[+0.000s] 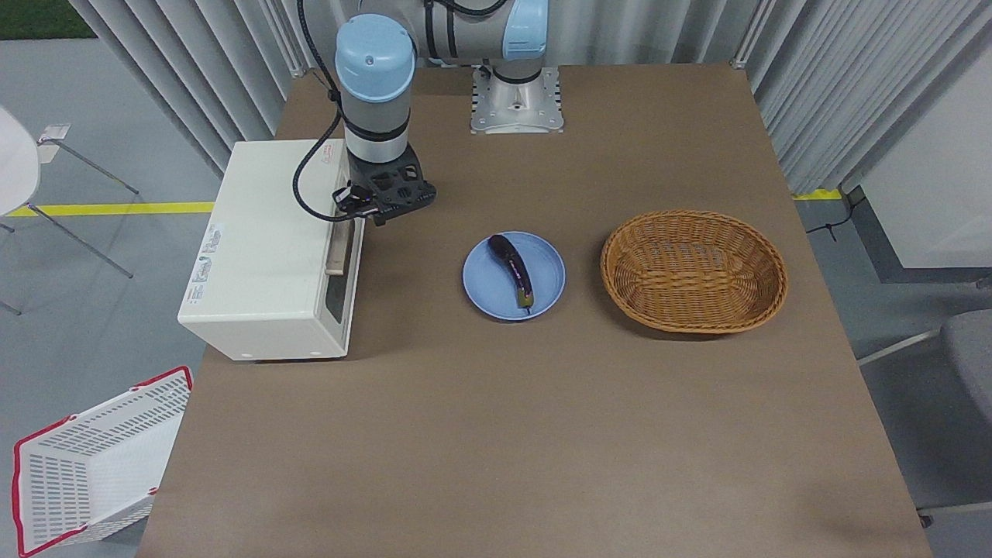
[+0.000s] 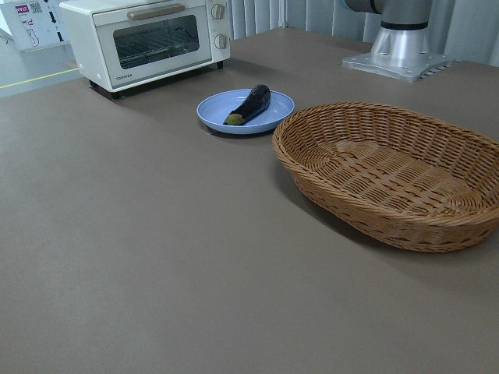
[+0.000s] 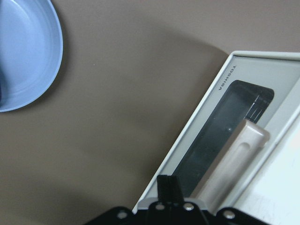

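Note:
My gripper hangs just above the front of the white toaster oven, over its door handle; in the wrist view its dark fingertips are at the bottom edge, and whether they are open or shut is unclear. The oven door with its dark window looks closed. A dark purple eggplant lies on a blue plate to the right of the oven. The gripper is out of sight in the left view.
A wicker basket sits right of the plate. The table's front half is bare. A white red-rimmed crate stands beside the table at lower left.

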